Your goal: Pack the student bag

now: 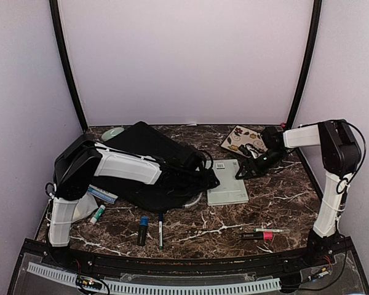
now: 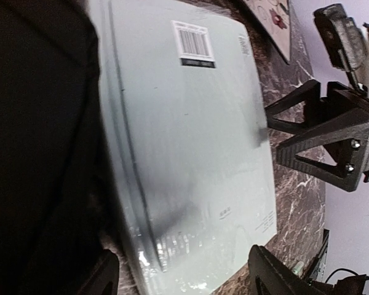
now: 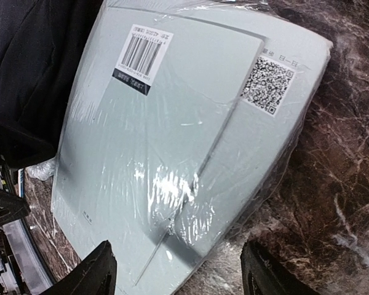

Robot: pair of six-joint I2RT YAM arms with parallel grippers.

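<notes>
A pale, plastic-wrapped book stack [image 1: 227, 187] [image 2: 187, 147] [image 3: 141, 141] with barcode labels lies on the marble table, against the black bag [image 1: 135, 138] [image 2: 37, 153]. My left gripper [image 1: 209, 181] is at the stack's left side; in its own view the fingertips are apart at the near end, over or beside it. My right gripper [image 1: 243, 172] stands open at the stack's right edge; in its own view the fingertips are apart at the near edge. Neither visibly holds anything.
A patterned board [image 1: 240, 138] lies at the back right. A green item [image 1: 112, 133] is at the back left. Markers [image 1: 255, 235], pens and a glue stick [image 1: 98, 214] lie along the front. The table's right part is fairly clear.
</notes>
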